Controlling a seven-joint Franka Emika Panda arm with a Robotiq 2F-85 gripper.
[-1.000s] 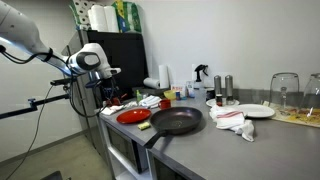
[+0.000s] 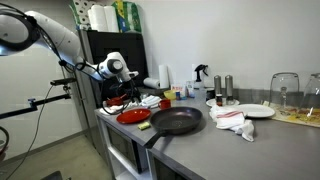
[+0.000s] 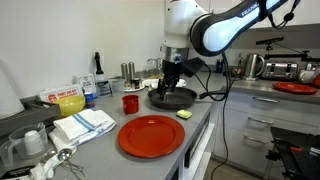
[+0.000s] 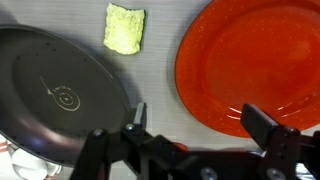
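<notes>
My gripper is open; its dark fingers stand wide apart in the wrist view with nothing held between them. Below it on the counter lie a red plate (image 4: 245, 65) to one side and a black frying pan (image 4: 60, 95) to the other. A small yellow-green sponge (image 4: 124, 29) rests between plate and pan, clear of both. From exterior view 2, the gripper hangs above the pan (image 3: 172, 102), with the plate (image 3: 150, 138) nearer the camera. A red cup (image 3: 131, 104) stands upright beyond the plate.
A striped towel (image 3: 84, 125), a yellow bowl (image 3: 71, 104) and glassware (image 3: 25, 147) crowd one counter side. A crumpled red-and-white cloth (image 2: 232, 120) and a white plate (image 2: 255, 110) lie past the pan. The counter's front stretch (image 2: 250, 155) is bare.
In exterior view 1 the arm has swung rightward, from the counter's left end out over the red plate, and its gripper end now tilts differently. The counter objects look unmoved.
</notes>
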